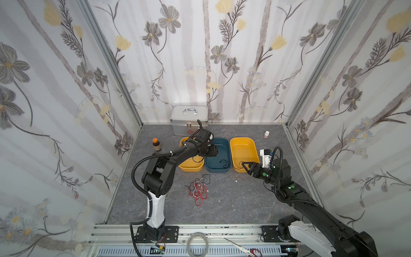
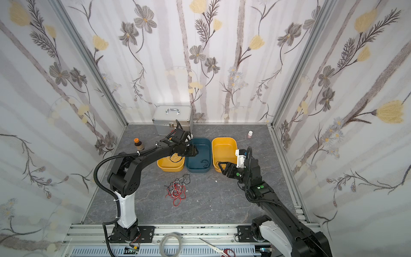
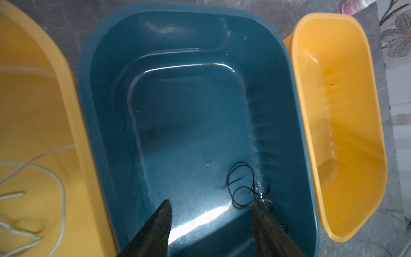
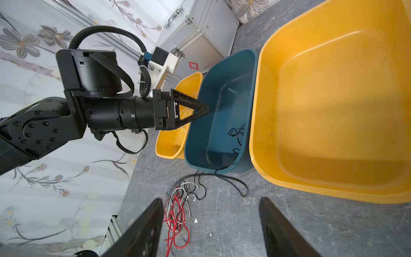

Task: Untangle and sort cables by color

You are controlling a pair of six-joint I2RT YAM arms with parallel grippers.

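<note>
A tangle of red, white and black cables [image 1: 198,189] lies on the table in front of the trays. Over the blue tray [image 3: 171,107] my left gripper is open, with nothing visible between its fingers. Black cable [image 3: 241,184] rests in a small coil on that tray's floor. White cable [image 3: 63,205] lies loosely inside the left yellow tray [image 3: 79,128]. My right gripper stands open near the front of the right yellow tray [image 4: 338,107]. A blurred black cable [image 4: 231,176] shows beyond its fingers, by the blue tray's front edge; what supports it is unclear.
A silver case [image 1: 188,117] stands behind the left trays. An orange-capped brown bottle [image 1: 156,144] is at the left, a small white bottle [image 1: 266,134] at the back right. Free table lies right of the tangle. Both grippers are close to the trays' walls.
</note>
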